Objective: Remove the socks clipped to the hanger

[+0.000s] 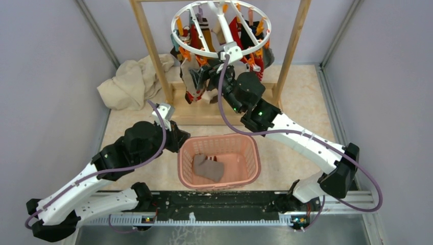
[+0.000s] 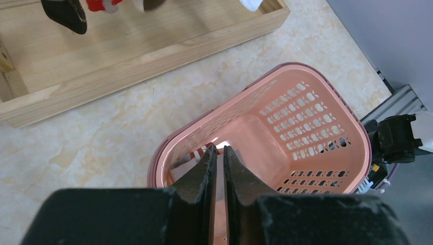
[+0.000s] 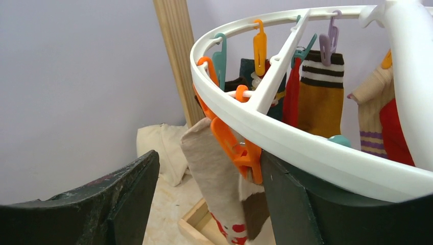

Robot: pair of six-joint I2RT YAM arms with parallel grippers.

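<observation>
Socks hang in orange, teal and purple clips on the white ring hanger (image 1: 186, 48). My right gripper is part open at its near rim, around an orange clip (image 3: 232, 145) and a beige sock (image 3: 209, 173) with red and brown parts. My left gripper is shut over the pink basket (image 1: 240, 168); whether anything thin is between its fingers is hard to see. A grey sock (image 1: 207, 168) with a striped part lies in the basket.
The wooden stand (image 1: 296, 35) surrounds the hanger. A beige cloth heap (image 1: 130, 84) lies at the back left. Bare tabletop flanks the basket.
</observation>
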